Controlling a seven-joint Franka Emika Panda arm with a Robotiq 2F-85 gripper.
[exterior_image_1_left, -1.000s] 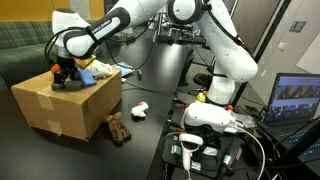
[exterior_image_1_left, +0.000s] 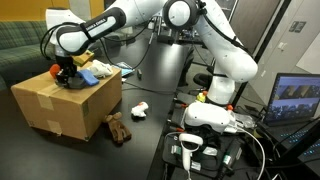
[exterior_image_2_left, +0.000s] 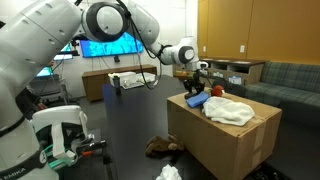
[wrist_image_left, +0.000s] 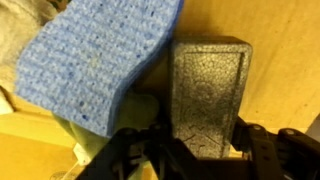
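Observation:
My gripper is shut on a grey speckled block (wrist_image_left: 210, 85), which stands out between the fingers in the wrist view. A wooden-looking surface shows behind it. In exterior view 1 the gripper (exterior_image_1_left: 70, 78) is low over the top of a cardboard box (exterior_image_1_left: 55, 112), near its middle. Whether the block touches the box top cannot be made out. Close beside the block lies a blue cloth (wrist_image_left: 95, 60), also visible on the box in exterior view 2.
A white cloth (exterior_image_2_left: 232, 109) and a red round thing (exterior_image_2_left: 219, 90) share the box top. In front of the box, a brown item (exterior_image_1_left: 118, 129) and a small white item (exterior_image_1_left: 139, 110) lie on the dark surface. A laptop (exterior_image_1_left: 294, 98) stands far right.
The arm and gripper have shifted only slightly above the middle of the box. The cloths, the box and the items in front of it look unmoved.

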